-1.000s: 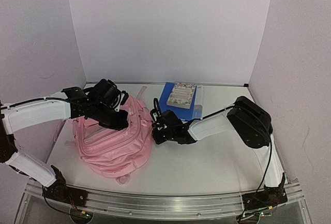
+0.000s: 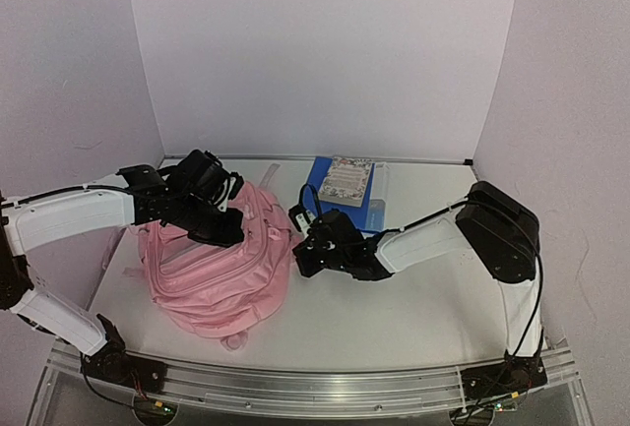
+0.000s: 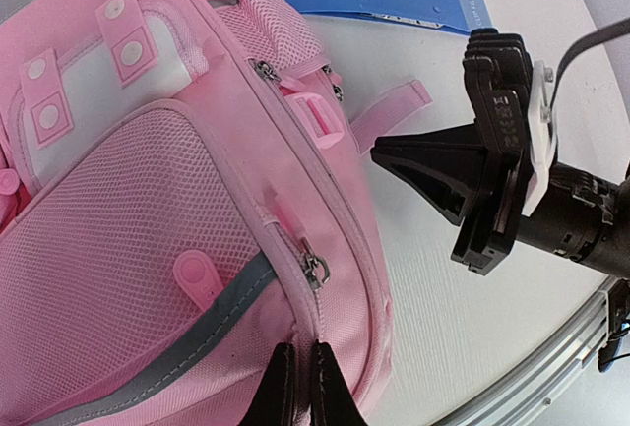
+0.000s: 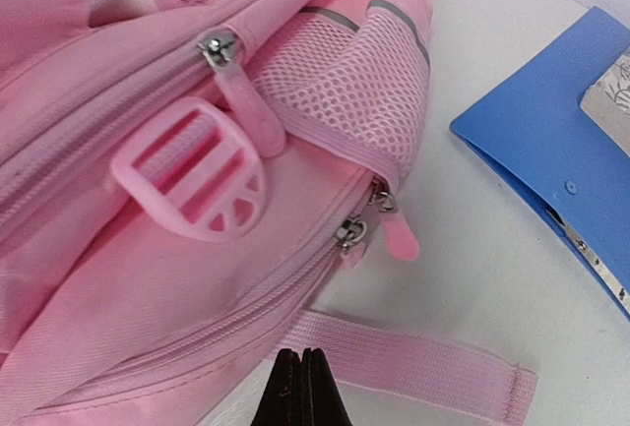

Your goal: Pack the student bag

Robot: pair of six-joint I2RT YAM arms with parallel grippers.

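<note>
On the left of the table lies the pink bag [image 2: 221, 288], its main compartment part open. My left gripper [image 2: 234, 237] is over it; in the left wrist view its fingers [image 3: 279, 387] are shut on the bag's piped edge, close to a zipper pull [image 3: 313, 267]. To the bag's right, my right gripper hovers above a loose pink strap [image 4: 423, 359], its fingertips together and nothing visible between them. A blue clip folder [image 2: 315, 175] lies at the back, with a patterned book [image 2: 346, 180] on top.
Beside the folder is a clear case [image 2: 379, 195]. A pink buckle [image 4: 192, 168] and a mesh side pocket [image 4: 379, 91] face my right gripper. Bare table [image 2: 374, 318] stretches across the front and right.
The right arm has shifted a little to the right and toward the front, away from the bag's side. My left arm and the bag look unmoved.
</note>
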